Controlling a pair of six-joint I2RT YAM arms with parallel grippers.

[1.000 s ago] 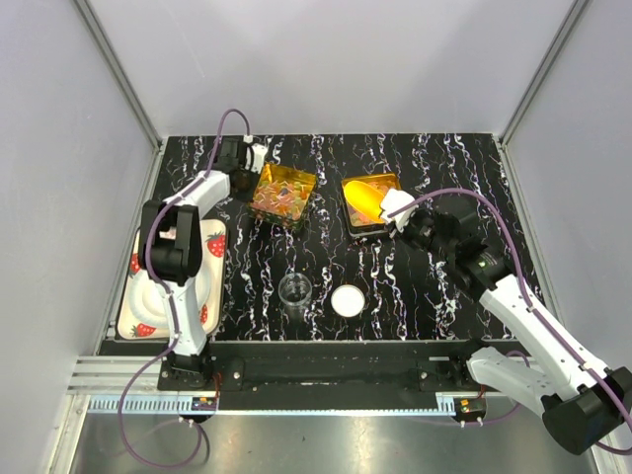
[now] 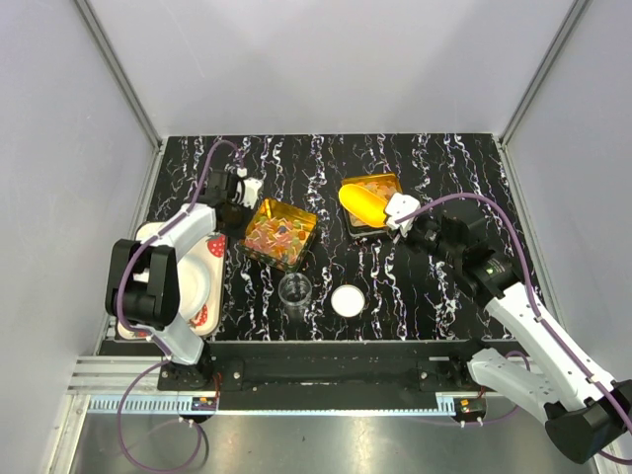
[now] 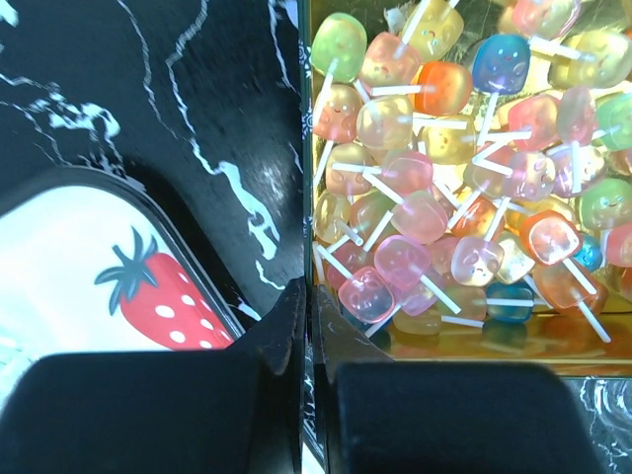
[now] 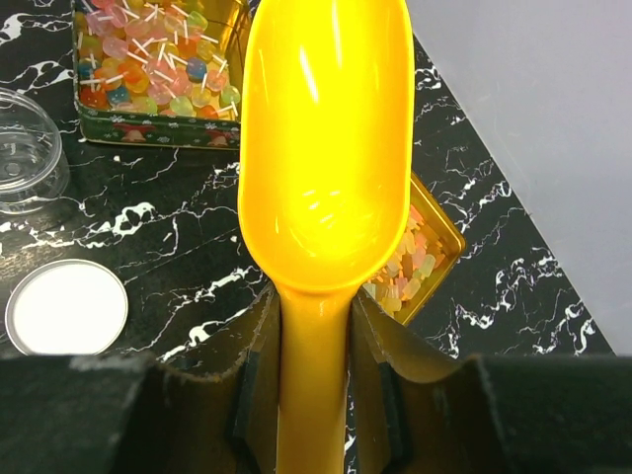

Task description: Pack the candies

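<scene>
A gold tin [image 2: 312, 229] full of lollipop candies [image 2: 278, 237] stands left of the table's middle. My left gripper is shut on the tin's left wall, the pads pinching the thin rim; many coloured candies [image 3: 502, 63] fill the tin beside it. Over on the right, my right gripper is shut on the handle of a yellow scoop [image 4: 326, 118]. The scoop's bowl looks empty. It hangs over a second gold tin [image 2: 397, 186], also holding candies [image 4: 413, 259], and partly hides it. Whether the left tin touches the table is hard to tell.
An empty clear jar [image 2: 295, 289] stands just in front of the left tin, with a white lid [image 2: 348, 300] to its right. A strawberry-print tray [image 2: 217, 267] carrying a white plate [image 2: 193, 286] lies at the left edge. The table's front right is clear.
The left gripper and the candy tin it grips have moved together toward the front, nearer the jar. The scoop has shifted slightly frontward and left, still held in the right gripper.
</scene>
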